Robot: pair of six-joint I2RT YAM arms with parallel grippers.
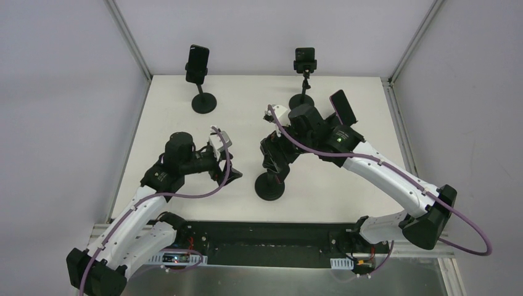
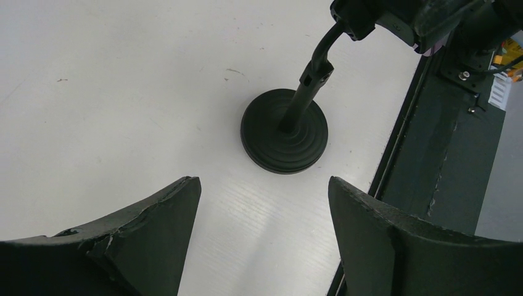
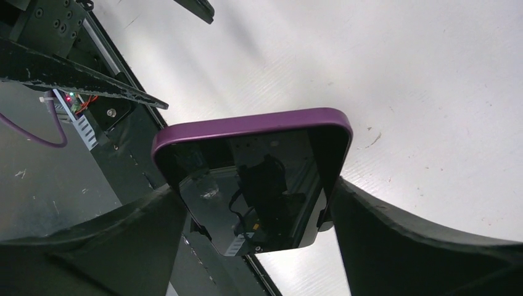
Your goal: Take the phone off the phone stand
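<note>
The near phone stand (image 2: 284,142) has its round base on the table right of centre. The purple-edged phone (image 3: 250,191) sits in its holder, seen from above in the right wrist view. My right gripper is part open, with its fingers either side of the phone's lower part; whether they touch it cannot be told. My left gripper is open with nothing between its fingers, left of the stand and pointed at its base. In the top view the phone is largely hidden by the right gripper.
Phone stands with phones stand at the back left (image 1: 197,61) and back right (image 1: 304,58); another phone (image 1: 343,106) is at the right, partly behind the right arm. The white table (image 1: 234,105) is clear at centre back. Its front edge borders a dark rail.
</note>
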